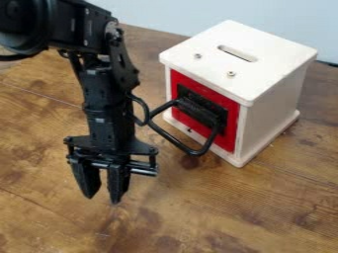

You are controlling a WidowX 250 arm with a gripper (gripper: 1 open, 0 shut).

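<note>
The black gripper [102, 180] hangs low over the wooden floor at the left, pointing down, its two fingers a little apart with nothing visible between them. A white wooden box [264, 114] stands to its right, with a slot and two screws on top and a red front [227, 138] facing the arm. A dark panel with a black loop sticking out sits in that red front; the loop reaches close to the arm, and I cannot tell if they touch.
The wooden surface [224, 212] is clear in front of the gripper and to the lower right. A pale wall runs behind the box at the top right.
</note>
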